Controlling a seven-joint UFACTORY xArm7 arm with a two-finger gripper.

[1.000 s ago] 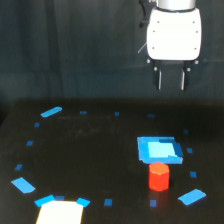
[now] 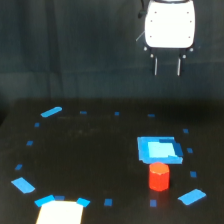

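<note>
High above the dark table, at the upper right of the camera view, hangs my white gripper (image 2: 167, 67). Its two thin fingers point down and stand apart, with only dark background between them. Well below it lies a blue square tray (image 2: 143, 150), and a pale, whitish-cyan patch (image 2: 160, 149) shows within its outline. A red, roughly hexagonal block (image 2: 158, 177) rests just in front of the tray. The gripper touches neither of them. Whether the tray has raised walls is too small to tell.
A cream-white block (image 2: 60, 213) is cut off by the bottom edge at the left. Flat blue strips (image 2: 23, 185) and small blue marks lie around the table, including a strip (image 2: 192, 197) at the right. The table's middle is clear.
The gripper has risen and shifted slightly left, and its fingers look a little closer together. The tray, red block and cream block have not moved.
</note>
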